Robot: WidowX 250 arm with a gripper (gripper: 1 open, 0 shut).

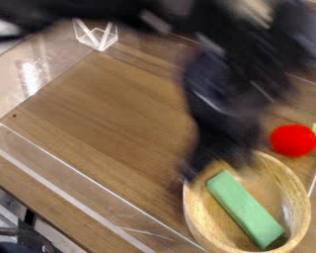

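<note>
A dark, motion-blurred arm and gripper [220, 133] reach down from the top toward the left rim of a pale wooden bowl [295, 203]. The blur hides the fingertips and whether they are apart or together. A green rectangular block [247, 210] lies inside the bowl at the bottom right of the camera view. A red round object [292, 140] with a green part lies just beyond the bowl on the right.
The wooden table [95, 128] is clear across the middle and left. A clear plastic bracket [98, 35] stands at the back left edge. Transparent edging runs along the near left side.
</note>
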